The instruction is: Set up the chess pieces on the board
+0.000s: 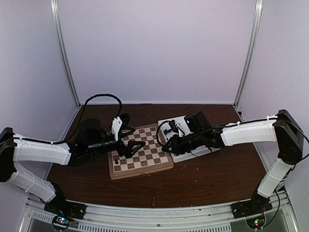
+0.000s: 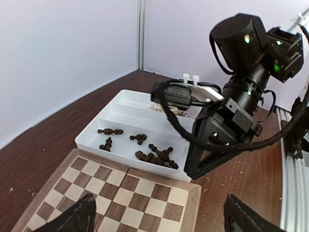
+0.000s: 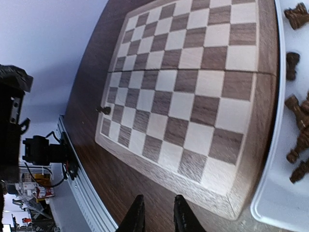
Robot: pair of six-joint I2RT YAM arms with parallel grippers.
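The wooden chessboard [image 1: 140, 170] lies at the middle of the table. One dark piece [image 3: 104, 110] stands near its left edge; the other squares in sight are bare. Several dark pieces [image 2: 157, 157] lie on their sides in the white tray [image 2: 89, 137] right of the board. Above the board my left gripper [image 1: 136, 138] is open, its fingers [image 2: 79, 217] wide apart. My right gripper is partly open over the board's right side near the tray, with nothing visible between its fingers.
Light pieces [image 2: 171, 110] lie in the tray's far compartment. The right arm covers much of the tray from above. Brown table [image 1: 212, 179] extends in front of board and tray, with a dark piece near its front edge. Both grippers are close together over the board.
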